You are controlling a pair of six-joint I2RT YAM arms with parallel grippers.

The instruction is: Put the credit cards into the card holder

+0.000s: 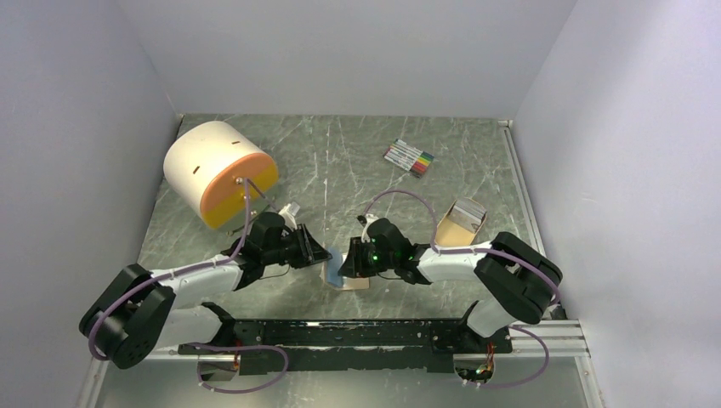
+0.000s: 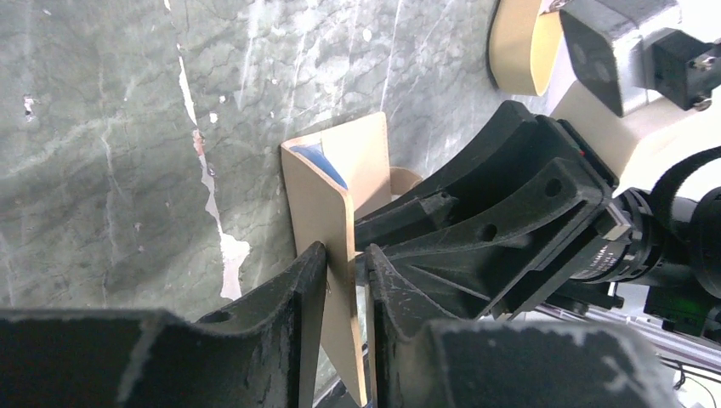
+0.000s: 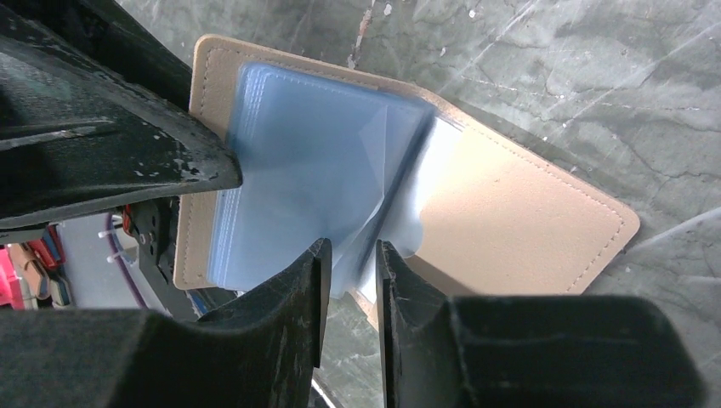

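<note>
The card holder (image 1: pixel 359 284), tan with blue-tinted clear sleeves (image 3: pixel 293 170), lies opened on the table's near middle. My left gripper reaches in from the left, its fingers standing around the upright tan cover (image 2: pixel 316 204), with a narrow gap on the right-hand side. From the other side, my right gripper is shut on a clear sleeve page, lifted at the fold; the fingertips hide part of the grip. Pale flat pieces, perhaps the cards (image 1: pixel 468 212), rest in a tan box at the right; they are too small to identify.
A large cream cylinder (image 1: pixel 204 161) with an orange and yellow end stands at the back left. Several slim, pen-like items (image 1: pixel 408 157) with coloured ends lie at the back. The tan box (image 1: pixel 451 234) sits beyond the right arm. The table's middle back is clear.
</note>
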